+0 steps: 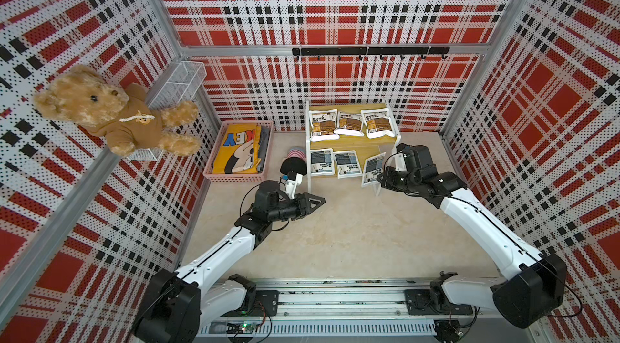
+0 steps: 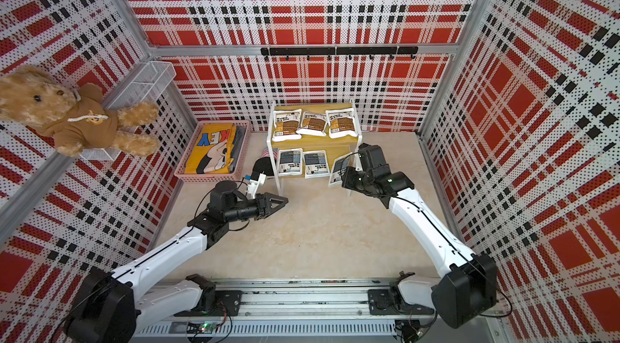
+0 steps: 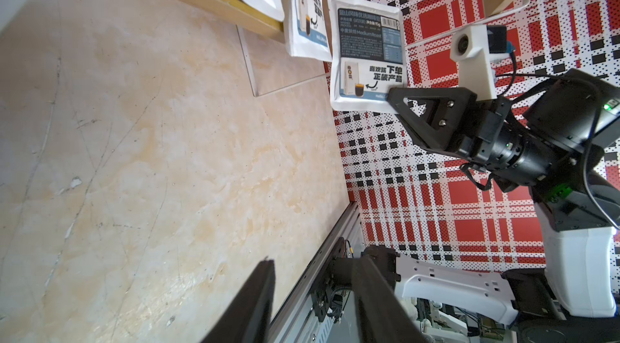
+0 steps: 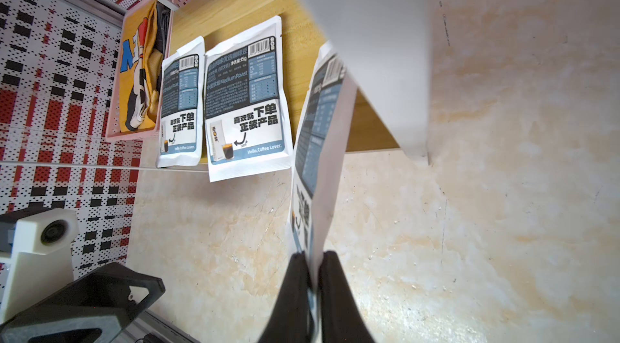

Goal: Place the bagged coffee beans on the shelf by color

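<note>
A white-framed wooden shelf holds several brown-labelled bags (image 1: 379, 122) on top and two blue-grey bags (image 1: 346, 163) below, lying beside each other. My right gripper (image 1: 381, 179) is shut on a third blue-grey bag (image 4: 319, 142), held tilted at the lower tier's right end, against the white side frame (image 4: 400, 39). My left gripper hangs over the table left of centre, in front of the shelf, its fingers apart with nothing between them.
A pink basket (image 1: 239, 175) with folded cloth stands left of the shelf, a dark cap (image 1: 292, 165) beside it. A teddy bear (image 1: 139, 117) sits on the left wall rack. The table's front middle is clear.
</note>
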